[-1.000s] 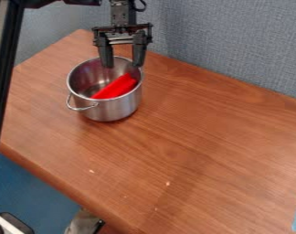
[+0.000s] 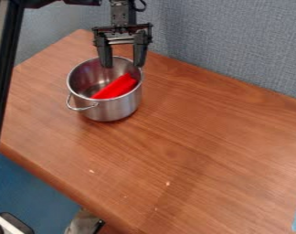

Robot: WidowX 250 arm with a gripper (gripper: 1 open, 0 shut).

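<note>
A steel pot [image 2: 104,108] with a wire side handle stands on the wooden table, left of centre. Inside it lies a red elongated object [image 2: 116,86], slanted from lower left to upper right. My black gripper [image 2: 122,61] hangs over the back of the pot, open, its two fingers apart with nothing visible between them.
The wooden table [image 2: 212,155] is clear to the right and in front of the pot. A grey padded wall [image 2: 236,46] runs behind it. Blue floor shows past the near left edge.
</note>
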